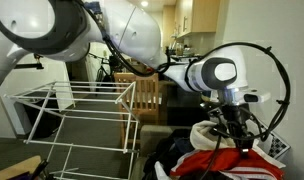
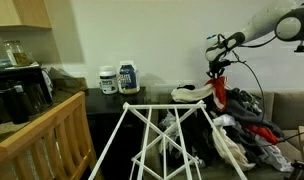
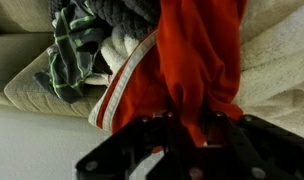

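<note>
A red cloth with a white-striped edge (image 3: 197, 55) fills the middle of the wrist view and bunches up between the fingers of my gripper. In exterior view 2 the red cloth (image 2: 220, 93) rises in a narrow peak to the gripper (image 2: 216, 76), above the clothes heap. Exterior view 1 has the gripper (image 1: 242, 142) pointing down at the red cloth (image 1: 217, 160), which is spread over the pile at the right. The fingers are part open around a gathered fold; the fingertips themselves are partly hidden by dark shadow and cloth.
A white drying rack (image 1: 87, 120) stands left of the pile, its bars bare. Dark and pale clothes (image 2: 257, 110) lie heaped on the sofa (image 2: 287, 108). Two tubs (image 2: 109, 80) sit on a dark surface, and a wooden chair (image 1: 142, 95) stands behind the rack.
</note>
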